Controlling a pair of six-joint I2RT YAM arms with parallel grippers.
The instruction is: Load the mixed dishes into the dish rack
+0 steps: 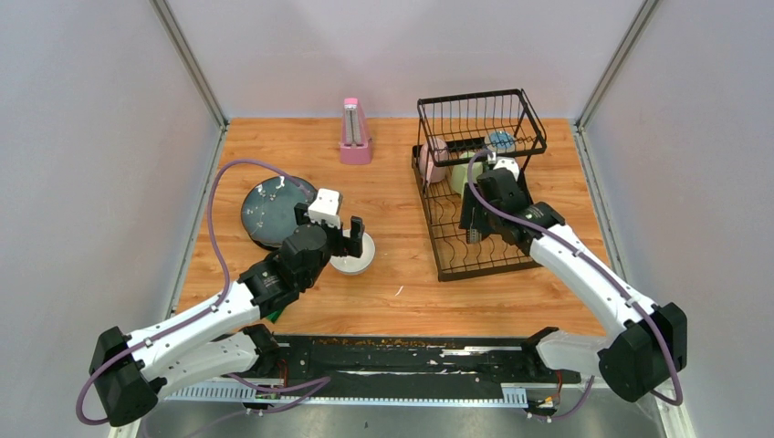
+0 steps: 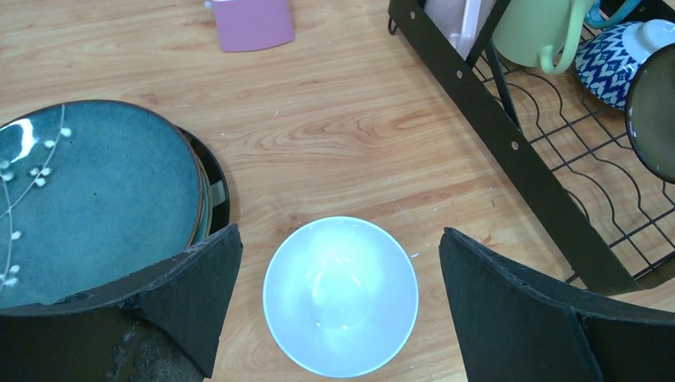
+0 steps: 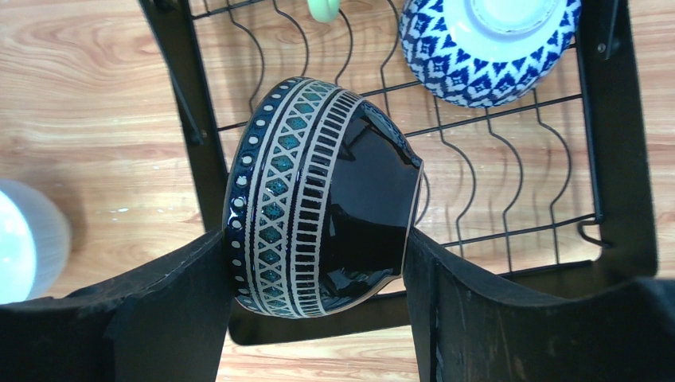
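A dark patterned bowl [image 3: 318,199] is tilted on its side over the lower rack, between the fingers of my right gripper, which touch both its sides; whether they grip firmly I cannot tell. A white bowl [image 2: 341,294] lies on the table between the fingertips of my open left gripper, seen from above. Stacked teal plates [image 2: 95,191] sit left of it. The black dish rack [image 1: 438,255] holds a pink mug [image 1: 433,160], a green mug [image 2: 529,28], a blue mug [image 1: 501,140] and a blue-and-white bowl [image 3: 489,68].
A pink object [image 1: 355,137] stands at the back of the table. The rack's upper tier [image 1: 470,99] overhangs the back of the lower tier. Bare wood lies along the front edge and between the plates and rack.
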